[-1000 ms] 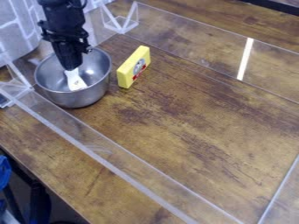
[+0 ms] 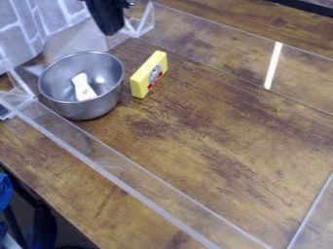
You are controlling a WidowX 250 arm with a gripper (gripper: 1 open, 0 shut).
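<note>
A steel bowl (image 2: 81, 106) rests on the wooden table at the left, with a white object (image 2: 84, 87) lying inside it. Just right of the bowl stands a yellow box (image 2: 148, 74) with a picture on its face. The dark gripper (image 2: 109, 21) is at the top edge of the view, above and behind the bowl, mostly out of frame; its fingertips are too small and cropped to show how they stand.
Clear plastic rails (image 2: 130, 183) border the wooden work area. A grey patterned cloth (image 2: 29, 27) is at the upper left. The middle and right of the table are clear.
The gripper has risen from inside the bowl up and to the right, out to the top edge. The white object lies in the bowl.
</note>
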